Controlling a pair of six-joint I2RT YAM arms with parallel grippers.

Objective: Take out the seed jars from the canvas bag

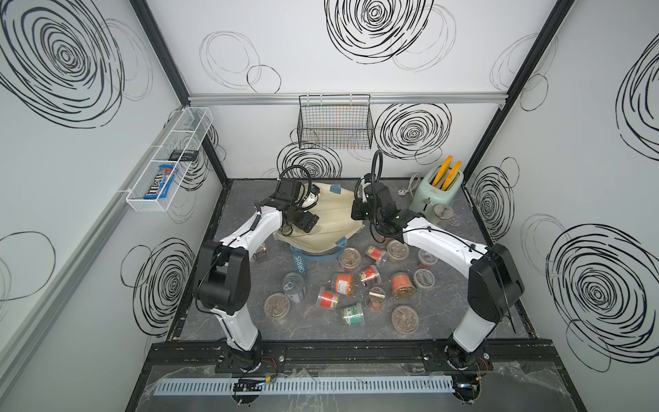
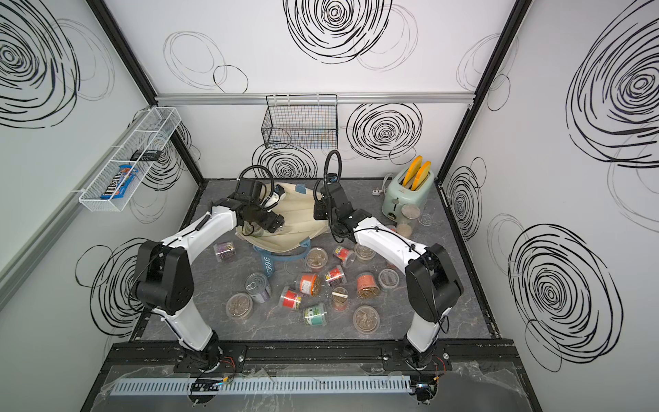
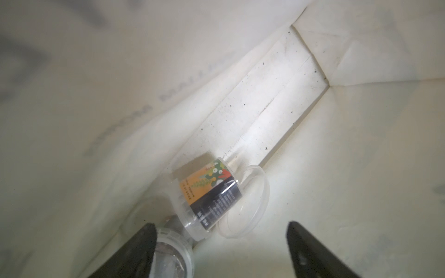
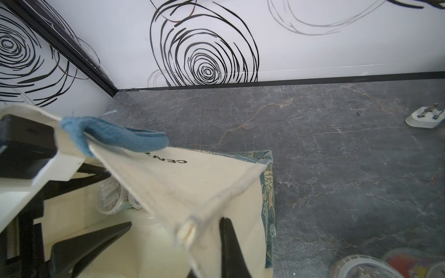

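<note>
The canvas bag (image 1: 329, 218) lies open at the back centre, a blue strap toward the front. My left gripper is inside it, open, above a jar with an orange and black label (image 3: 208, 194); a clear jar (image 3: 166, 254) lies beside that, partly below the frame. My right gripper (image 1: 358, 209) is shut at the bag's right edge; in the right wrist view cream cloth (image 4: 199, 213) covers most of its fingers, and whether cloth is pinched between them is unclear.
Many seed jars (image 1: 348, 259) stand and lie on the front and middle table. A green toaster (image 1: 429, 202) with yellow pieces is at the back right. A black wire basket (image 1: 335, 120) hangs on the back wall, a white rack (image 1: 147, 199) on the left wall.
</note>
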